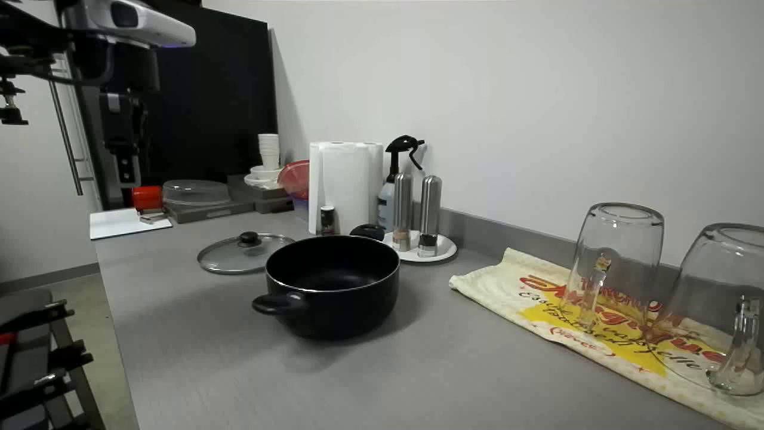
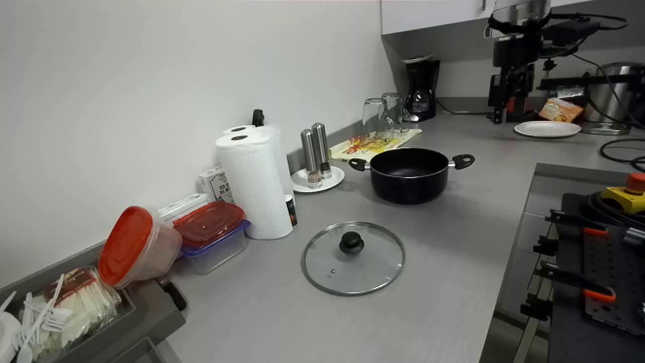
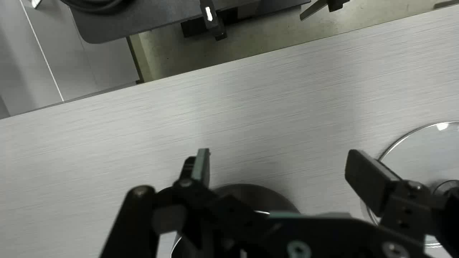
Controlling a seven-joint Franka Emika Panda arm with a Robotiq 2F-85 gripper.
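Note:
On the counter stands a black two-handled pot (image 1: 336, 294), empty as far as its inside shows and uncovered. Its glass lid (image 2: 353, 266) with a black knob lies flat on the counter, apart from the pot. My gripper is open, its two fingers spread wide with nothing between them. In the wrist view it hangs above the counter, its body hiding much of the pot (image 3: 254, 195), while the lid (image 3: 426, 154) shows partly behind the right finger. Both exterior views show the gripper (image 2: 499, 115) raised well clear of the counter.
Paper towel rolls (image 2: 254, 181) and two metal mills (image 1: 430, 215) on a white plate stand along the wall. Upturned glass mugs (image 1: 616, 265) rest on a printed cloth (image 1: 494, 279). Plastic containers (image 2: 130, 248) sit beyond the lid. The counter's front strip is bare.

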